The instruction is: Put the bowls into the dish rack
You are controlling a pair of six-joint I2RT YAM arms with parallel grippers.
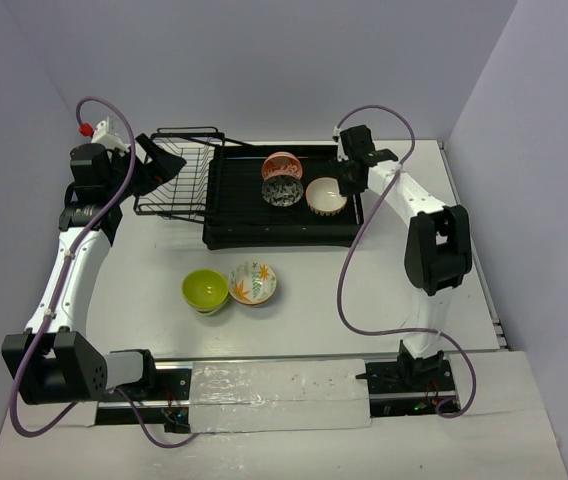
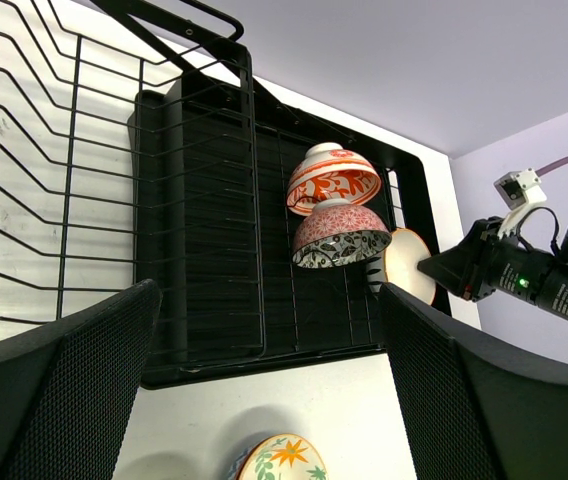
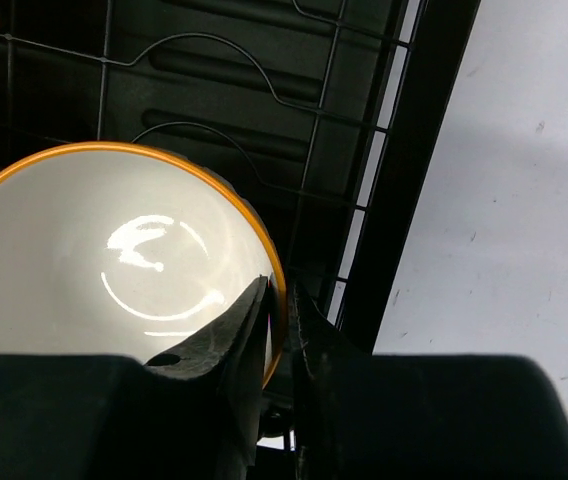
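Note:
Inside the black dish rack (image 1: pixel 234 234) are an orange patterned bowl (image 2: pixel 329 180), a patterned bowl (image 1: pixel 282 191) and a white orange-rimmed bowl (image 3: pixel 114 270) at the right end. My right gripper is at that white bowl's right rim, its fingers close together at the rim; whether they grip it is unclear. My left gripper (image 1: pixel 162 158) hangs open over the wire shelf at left, nothing between its fingers. In front of the rack sit a green bowl (image 1: pixel 204 289) and a leaf-patterned bowl (image 1: pixel 253 281).
The wire shelf (image 1: pixel 169 210) extends left of the rack. The white counter (image 1: pixel 344 300) is clear at front right. Walls stand behind and on both sides.

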